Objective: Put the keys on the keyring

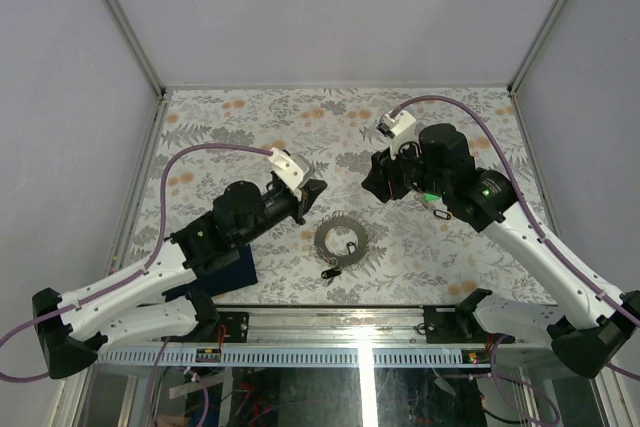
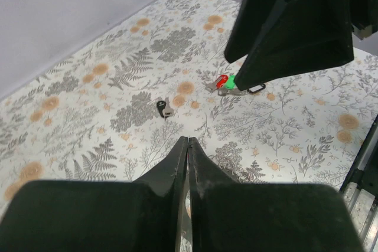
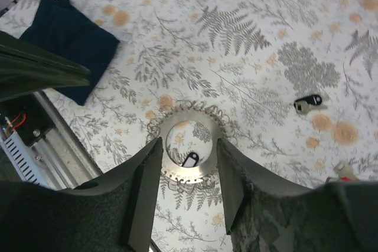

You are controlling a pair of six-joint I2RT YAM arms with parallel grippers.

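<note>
A grey ring [image 1: 319, 242] lies flat on the patterned table between my arms. Inside it rests a small black-headed key [image 3: 191, 159]; another dark key [image 1: 331, 273] is at its near edge. Whether either is threaded on the ring, I cannot tell. My left gripper is shut, nothing showing between its fingers. Opposite it, my right gripper stands part open and empty, above the table, the ring visible past its fingertips. Farther off lie a loose black key [image 2: 160, 107], a red key [image 2: 222, 81] and a green one [image 2: 230, 82].
A small black-framed loop [image 1: 442, 214] lies beside the green key. Dark blue cloth [image 3: 82, 45] sits at the table's near left. Walls enclose the back and sides; the back of the table is largely clear.
</note>
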